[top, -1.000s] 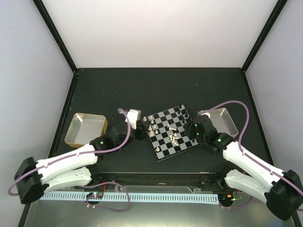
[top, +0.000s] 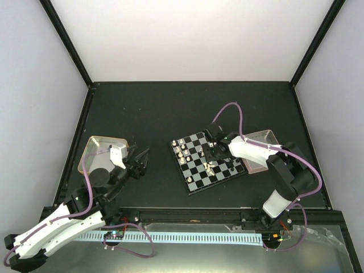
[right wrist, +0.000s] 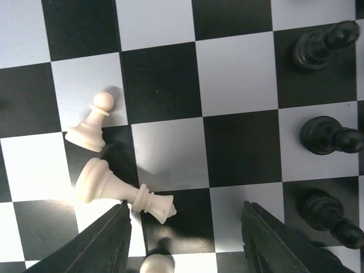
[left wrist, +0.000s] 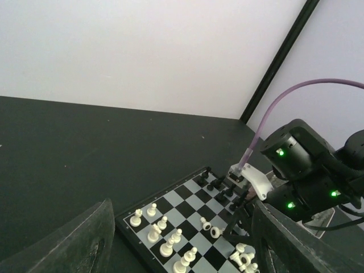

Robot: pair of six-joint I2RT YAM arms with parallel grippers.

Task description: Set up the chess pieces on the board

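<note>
The chessboard (top: 193, 182) lies centre, with white pieces (left wrist: 183, 261) standing along its left side and black pieces (right wrist: 321, 136) upright along the right. Several white pieces lie on their sides mid-board, among them a small pawn (right wrist: 85, 133) and a larger piece (right wrist: 99, 185). My right gripper hangs over the board, open, its fingers either side of squares below the larger fallen piece, nothing seen held. My left gripper (top: 142, 156) is off the board to the left, open, nothing between its fingers.
An empty tray (top: 102, 140) sits at the left; another tray (top: 264, 136) is at the right, partly behind the right arm. The dark table (top: 148, 102) is clear at the back.
The left arm has drawn back leftward from the board's left side. The right arm has moved up and left over the middle of the board.
</note>
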